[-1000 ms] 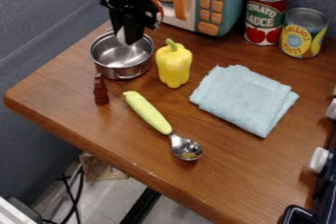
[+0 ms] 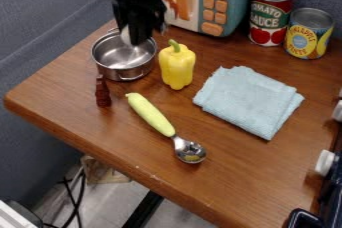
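My black gripper [image 2: 134, 27] hangs over the steel bowl [image 2: 124, 64] at the back left, a pale white object [image 2: 128, 36] visible at its lower end; whether the fingers hold it I cannot tell. Right of the bowl stands a yellow pepper [image 2: 177, 64]. A small dark red bottle [image 2: 103, 94] stands in front of the bowl. A yellow-handled spoon or scoop [image 2: 152, 114] lies at the centre.
A light blue cloth [image 2: 249, 100] lies on the right of the wooden table [image 2: 160, 182]. A toy microwave [image 2: 214, 2], a tomato can [image 2: 269, 14] and a yellow can [image 2: 307, 35] stand at the back. Dark objects line the right edge.
My gripper has shifted slightly to the right over the bowl; the objects on the table look unmoved.
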